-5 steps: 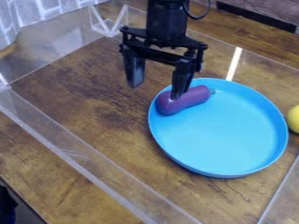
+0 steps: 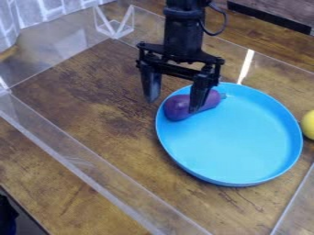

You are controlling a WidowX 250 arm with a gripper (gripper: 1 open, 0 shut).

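Note:
The black gripper (image 2: 177, 77) hangs over the left part of a blue plate (image 2: 227, 147), its two fingers wide apart, one at the left beside the plate, the other over the purple eggplant. The purple toy eggplant (image 2: 185, 106) lies on the plate's upper left, partly hidden by the right finger. Nothing shows held between the fingers.
Bare wooden table (image 2: 73, 101) fills the left and front. A yellow round object (image 2: 306, 133) is cut off at the right edge. Clear edging runs along the left and front.
The gripper has shifted slightly right and down, closer over the eggplant. The eggplant and plate look unmoved.

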